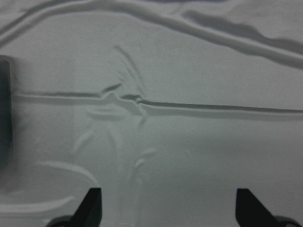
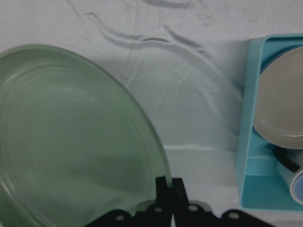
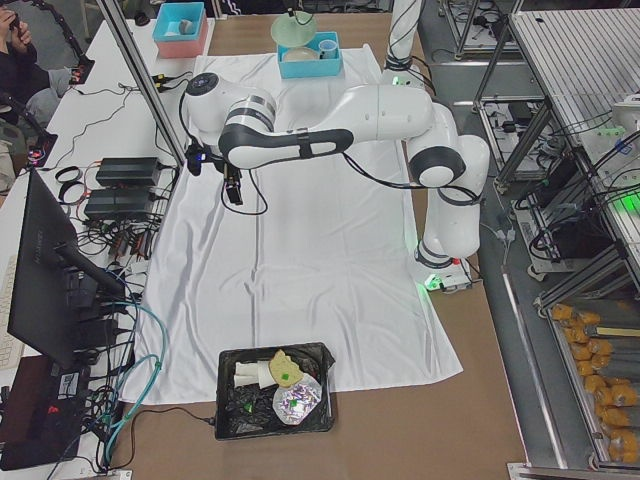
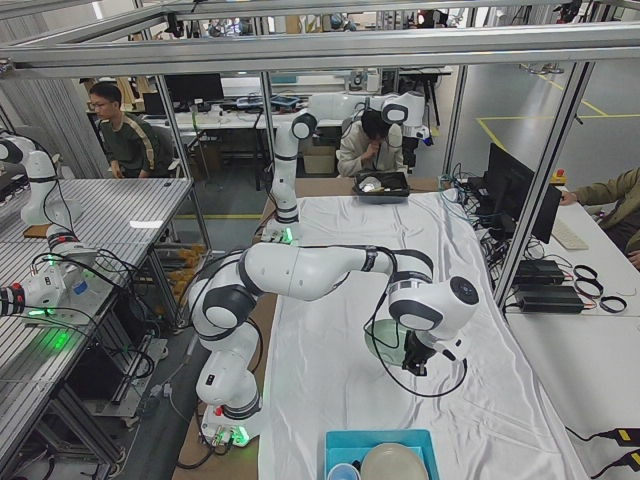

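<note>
A green plate (image 3: 294,31) (image 4: 375,342) (image 2: 75,132) is raised above the cloth near the blue box (image 3: 309,68) (image 4: 375,438) (image 2: 248,127). My right gripper (image 4: 418,362) is shut on its rim. The box holds a pale plate (image 2: 279,97) and a mug (image 2: 296,184). My left gripper (image 3: 233,192) hangs over the white cloth (image 3: 290,280), open, with only cloth visible between its fingers.
A black tray (image 3: 225,390) with several items lies at the cloth's near end in the camera left view. A monitor (image 3: 40,270), cables and black boxes line the side desk. The middle of the cloth is largely clear.
</note>
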